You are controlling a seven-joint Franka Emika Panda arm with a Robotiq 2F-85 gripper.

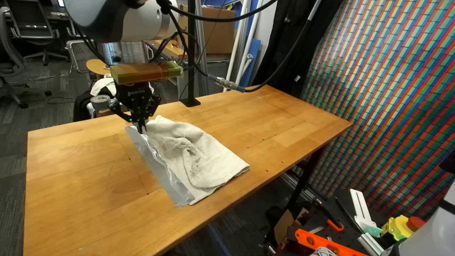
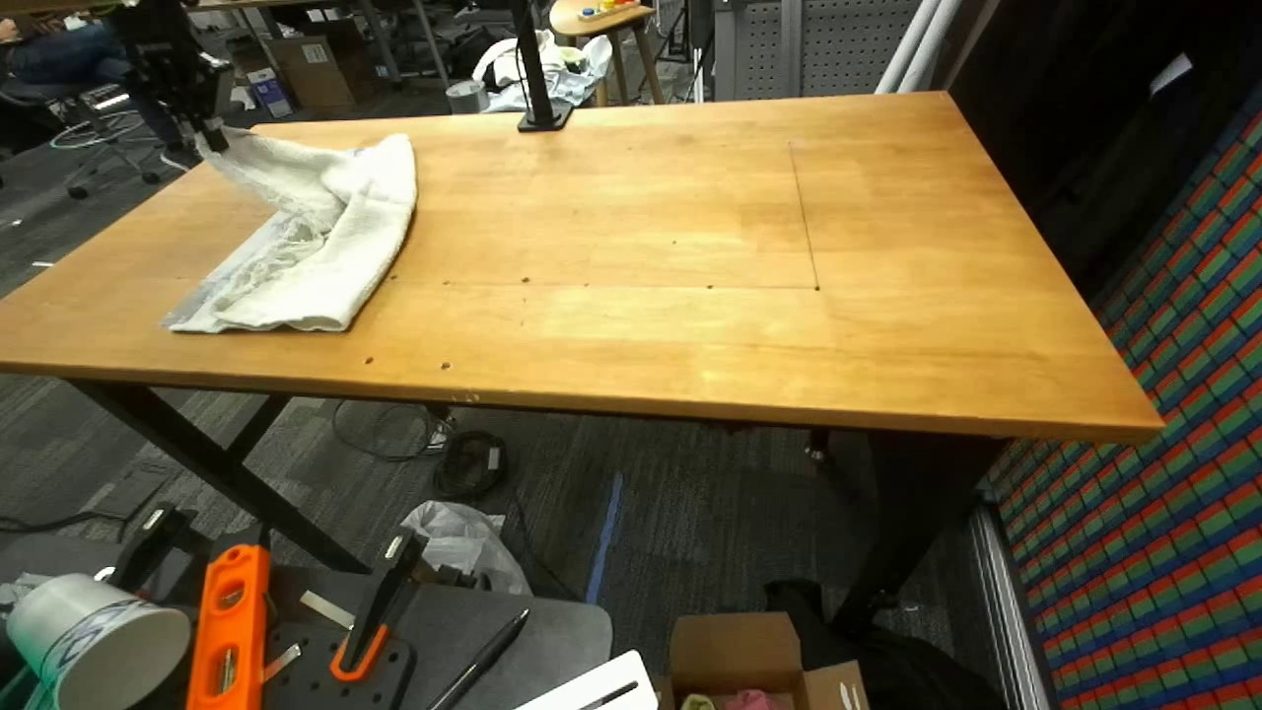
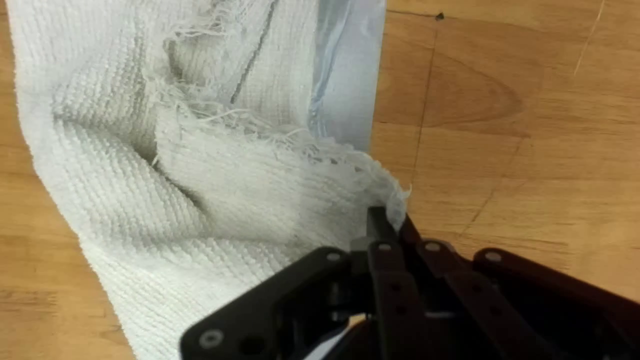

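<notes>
A white towel (image 1: 200, 155) with a frayed edge lies partly folded over itself on the table. Along its left side in exterior view 1 runs a strip of grey tape (image 1: 160, 170), flat on the wood. My gripper is shut on a frayed corner of the towel (image 3: 252, 180), with the fabric pinched between its fingertips. In exterior view 1 the gripper (image 1: 141, 130) stands low over the strip's far end. The same corner of the towel (image 2: 355, 225) is held at the table's left in exterior view 2, where the gripper (image 2: 213, 140) is seen only in part.
The wooden table (image 1: 76, 179) is otherwise bare on both sides of the towel. A black post (image 2: 538, 71) is fixed at its far edge. Cables (image 1: 294, 47) hang from the arm above the table. A side stand with tools (image 2: 231, 615) lies beyond the near edge.
</notes>
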